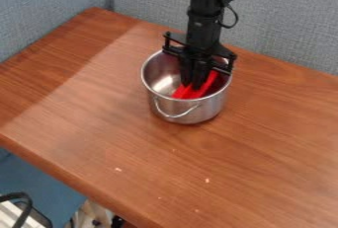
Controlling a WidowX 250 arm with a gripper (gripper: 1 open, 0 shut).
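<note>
A steel pot (171,104) with a wire handle stands on the wooden table. Inside it lies a red object (192,93), partly hidden by the black gripper (195,79), whose fingers reach down into the pot over the red object. Whether the fingers are shut on it cannot be made out.
The wooden table top (106,153) is clear around the pot. A grey padded wall (278,15) runs behind it, and cables and pale items lie off the table's lower left edge.
</note>
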